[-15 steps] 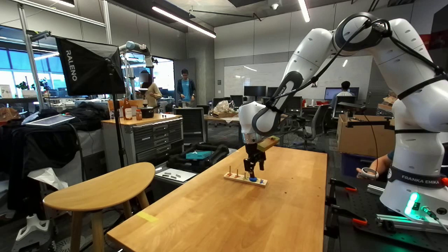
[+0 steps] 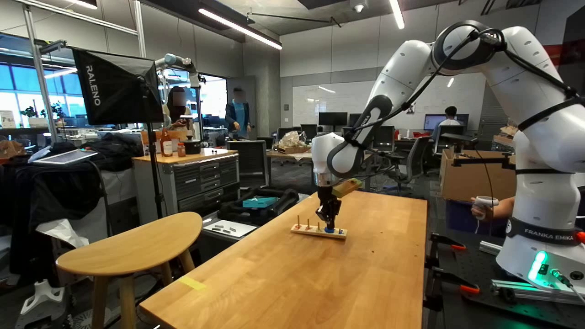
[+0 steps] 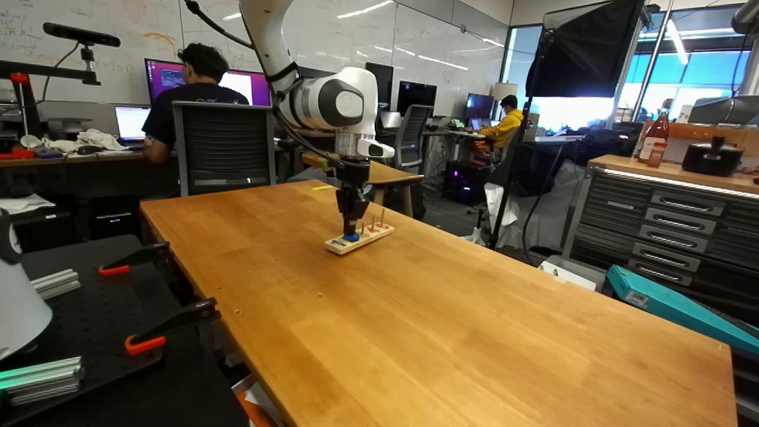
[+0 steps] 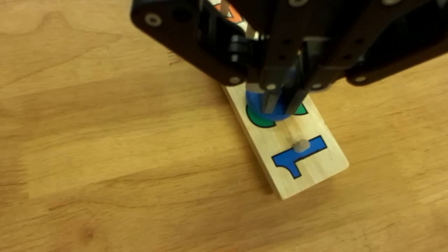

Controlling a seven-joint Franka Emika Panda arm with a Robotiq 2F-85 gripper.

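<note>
A narrow wooden peg board (image 4: 321,168) lies on the table, with painted numerals and upright pegs. A blue ring (image 4: 256,100) sits low on the board over the green numeral, beside the bare peg (image 4: 301,145) on the blue 1. My gripper points down there, its fingers shut close together on the blue ring; the exact contact is partly hidden by the fingers. In exterior view 1 the gripper (image 2: 329,227) stands right over the blue ring (image 2: 329,230) near the board's right end. Exterior view 2 shows the same ring (image 3: 351,238) under the fingertips.
The wooden table (image 3: 455,320) is otherwise clear around the board. Clamps (image 2: 452,279) line the table edge near the robot base. A rounded side table (image 2: 131,244) and a drawer cabinet (image 2: 205,181) stand beyond the table's left side.
My gripper's fingers have gone from spread apart to shut at the blue ring. The board has shifted slightly left in exterior view 1, with the ring still low on it.
</note>
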